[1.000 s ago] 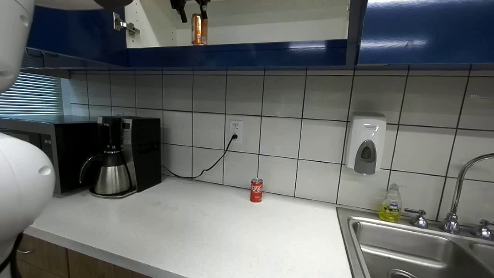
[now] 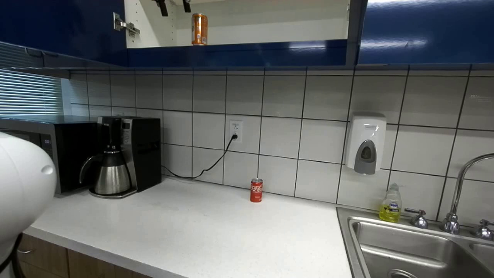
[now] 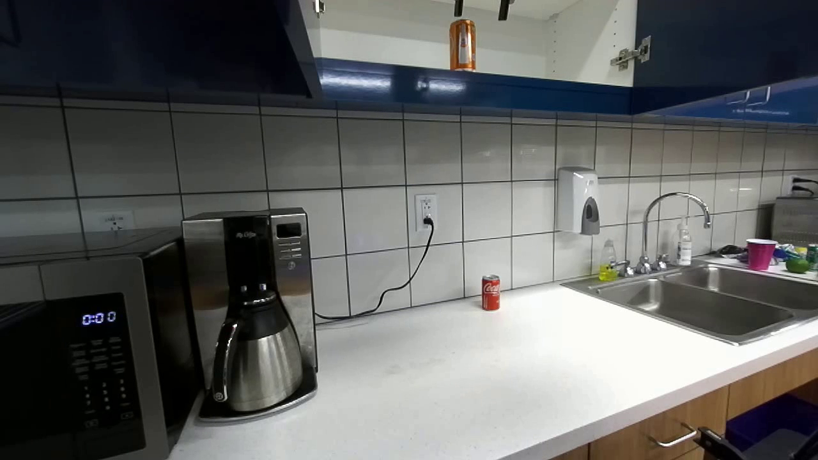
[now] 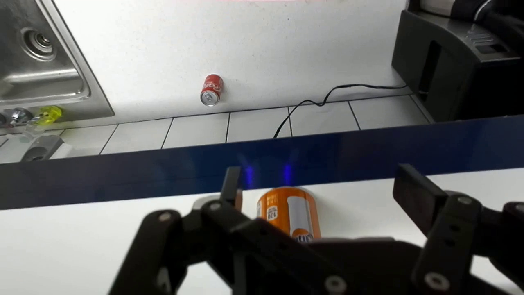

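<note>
Two spread fingertips of my gripper (image 2: 174, 6) show at the top of exterior view 1, inside the open cabinet and higher than the orange can (image 2: 199, 28). That can stands upright on the cabinet shelf near its front lip. From the wrist, my gripper is open, and the orange can (image 4: 290, 209) appears below, nearer the left finger, partly hidden by gripper parts. Nothing is held. A red Coca-Cola can (image 2: 256, 190) stands upright on the white counter (image 2: 199, 231), close to the tiled wall.
The blue cabinet lip (image 2: 241, 55) borders the shelf, with an open door (image 2: 60, 27) at its left. Below are a coffee maker (image 3: 257, 329), a microwave (image 3: 92, 360), a wall-plugged cord (image 2: 208, 169), a soap dispenser (image 2: 366, 143) and a sink (image 2: 417, 250). Mid-counter is clear.
My gripper has risen and shifted left in exterior view 1, and now stands clear above the orange can. The upper arm has left the top left of the view. Both cans are unmoved.
</note>
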